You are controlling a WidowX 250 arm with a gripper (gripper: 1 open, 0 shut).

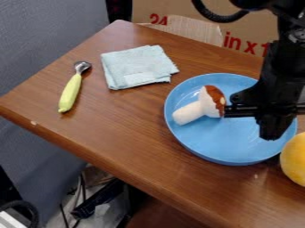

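Observation:
A toy mushroom [198, 108] with a white stem and a brown spotted cap lies on its side on a blue plate [234, 148]. My black gripper [233, 110] hangs over the plate just right of the mushroom, its tip at or very near the cap. I cannot tell whether it is open or shut.
A yellow-handled scoop [70, 90] and a folded pale blue cloth [139, 65] lie on the wooden table at the left. A yellow round object [294, 163] is at the right edge, beside the plate. A cardboard box [245, 40] stands behind. The front left of the table is clear.

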